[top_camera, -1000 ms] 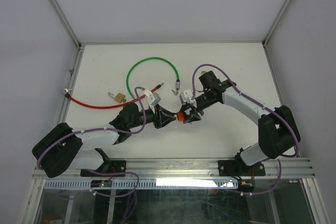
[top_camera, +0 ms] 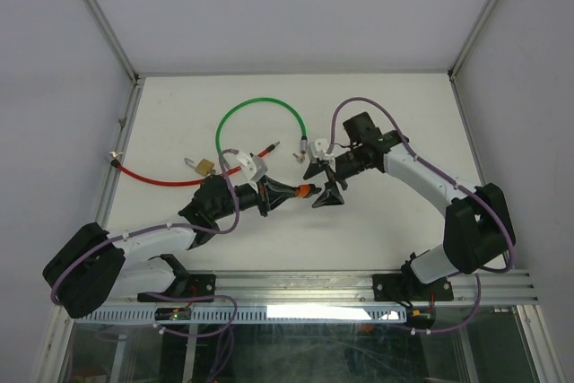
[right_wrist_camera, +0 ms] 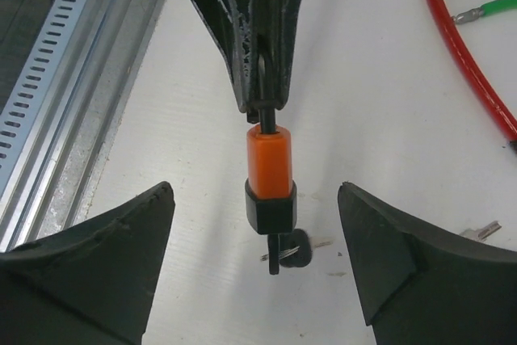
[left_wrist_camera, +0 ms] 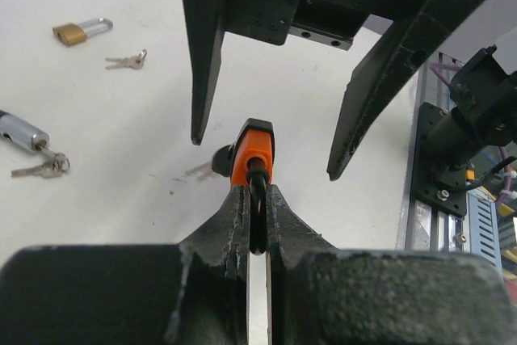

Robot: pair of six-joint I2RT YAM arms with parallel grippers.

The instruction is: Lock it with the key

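Note:
My left gripper [top_camera: 285, 191] is shut on an orange-and-black padlock [right_wrist_camera: 268, 159] by its thin black shackle, the orange body [left_wrist_camera: 250, 159] pointing toward the right gripper. In the right wrist view a key, seen edge-on, sticks out of the orange padlock's black base. My right gripper [top_camera: 325, 186] is open around the orange padlock, with space on both sides. Keys [left_wrist_camera: 125, 62] and a brass padlock [left_wrist_camera: 69, 34] lie on the white table; another key [right_wrist_camera: 295, 250] is seen behind the key in the orange padlock.
A red cable lock [top_camera: 161, 182] and a green one [top_camera: 262, 100] lie toward the back and left. The table [top_camera: 404, 105] is bare at the front right.
The right gripper has opened from the orange body and drawn back slightly; the orange padlock stays in the left gripper.

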